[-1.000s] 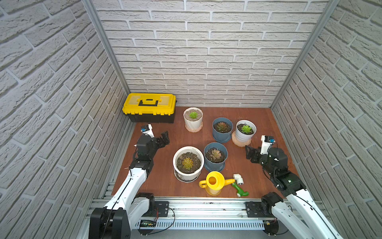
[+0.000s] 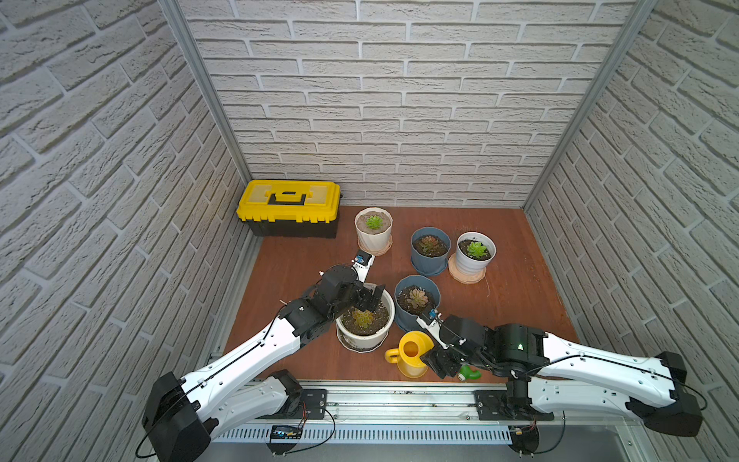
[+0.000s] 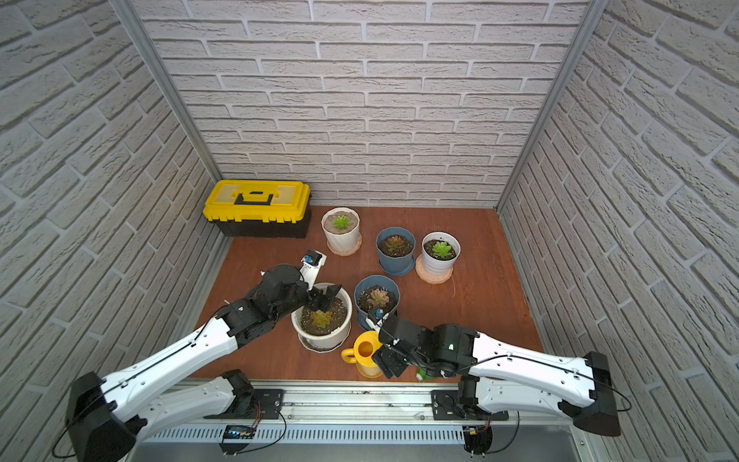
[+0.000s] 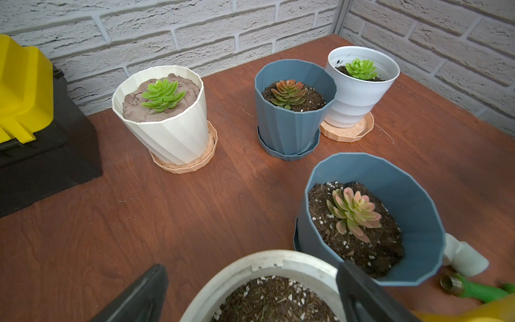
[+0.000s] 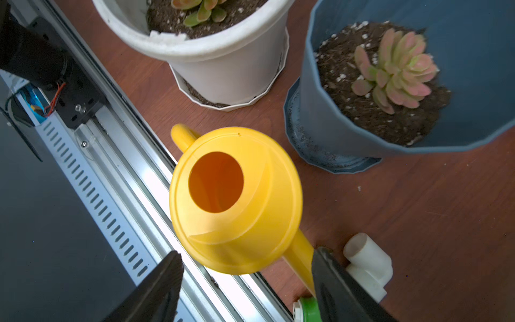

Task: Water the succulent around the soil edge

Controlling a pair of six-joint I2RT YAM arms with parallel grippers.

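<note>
A yellow watering can (image 5: 236, 204) stands at the table's front edge, seen from above in the right wrist view, its spout between the dark fingers of my right gripper; whether these grip it I cannot tell. My left gripper stands open over the large white pot (image 2: 345, 331), which holds a yellow-green succulent (image 2: 361, 318) in soil. A blue pot (image 4: 316, 236) with a pink-tipped succulent (image 4: 354, 212) stands just right of it, behind the can.
Three potted succulents stand at the back, and a yellow-black toolbox (image 2: 288, 204) at the back left. White pipe fittings (image 5: 370, 260) and a green piece (image 5: 308, 310) lie beside the spout. The right side of the table has free room.
Both arms have swung inward: my left gripper from the left side to above the white pot, my right gripper forward and left down to the watering can's spout.
</note>
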